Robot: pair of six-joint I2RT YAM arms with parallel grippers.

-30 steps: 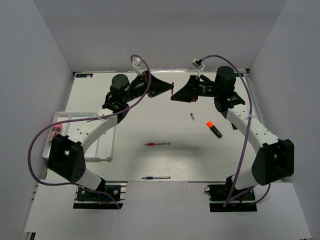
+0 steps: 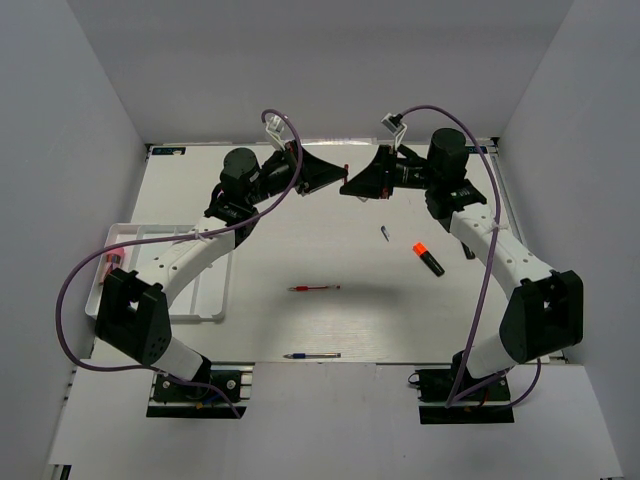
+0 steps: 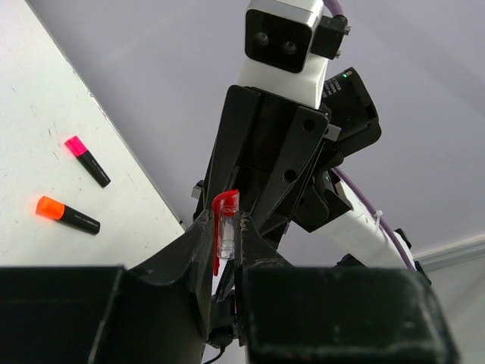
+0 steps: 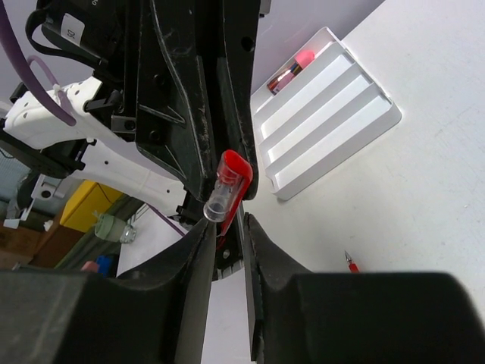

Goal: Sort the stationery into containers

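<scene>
My left gripper [image 2: 340, 170] is shut on a small red-and-clear pen [image 3: 226, 227] cap, held above the table. Close in from the right, my right gripper [image 2: 347, 190] is part open; in the right wrist view its fingers [image 4: 251, 246] stand a little apart by the pen cap's lower end, and contact cannot be made out. A white compartment tray [image 4: 383, 114] holds a pink-ended item [image 4: 292, 72] in its end compartment. On the table lie a red pen [image 2: 315, 288], a blue pen [image 2: 312, 355], an orange highlighter [image 2: 428, 258] and a pink highlighter [image 3: 87, 161].
A small thin item [image 2: 385, 233] lies near the orange highlighter. The tray stands at the left, partly under the left arm. The two grippers almost meet, with little room between them. Mid-table is mostly bare.
My right gripper has shifted slightly, up toward the back and in by the pen cap, its arm swinging a little left. The left arm and the table items look unchanged.
</scene>
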